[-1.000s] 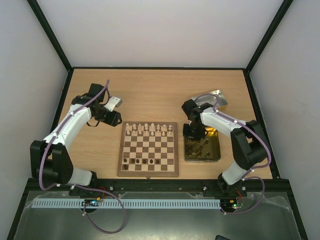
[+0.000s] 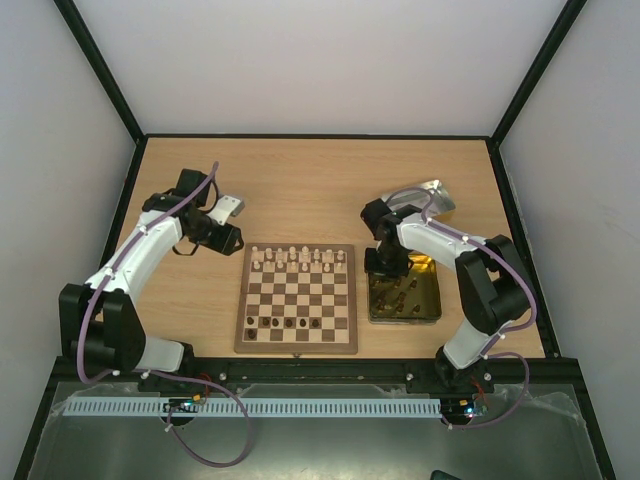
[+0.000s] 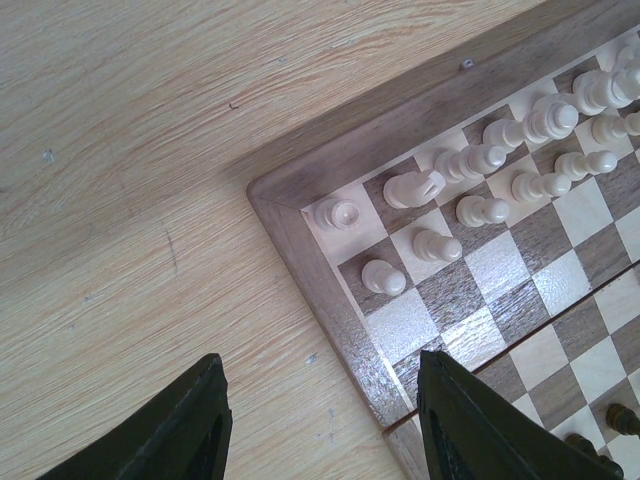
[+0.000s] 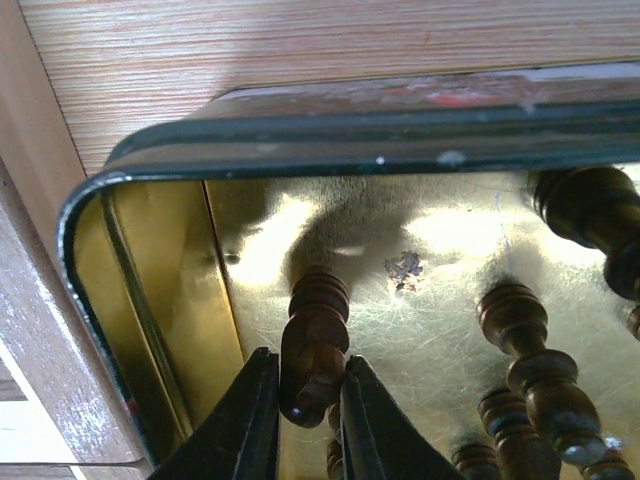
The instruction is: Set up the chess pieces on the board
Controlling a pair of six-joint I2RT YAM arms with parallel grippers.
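The chessboard (image 2: 297, 338) holds white pieces (image 3: 435, 246) in rows along the far side and several dark pieces (image 3: 622, 418) near the front. More dark pieces (image 4: 536, 390) lie in the gold-lined tin (image 2: 425, 305) right of the board. My right gripper (image 2: 385, 268) is down in the tin, its fingertips close around the end of a dark wooden piece (image 4: 312, 355); whether they grip it is unclear. My left gripper is open and empty above the table at the board's left.
A silver lid (image 2: 435, 197) lies behind the tin. The table's back half and left middle (image 2: 280, 180) are clear. Walls border the workspace.
Almost nothing differs in the top view; both arms are nearly where they were.
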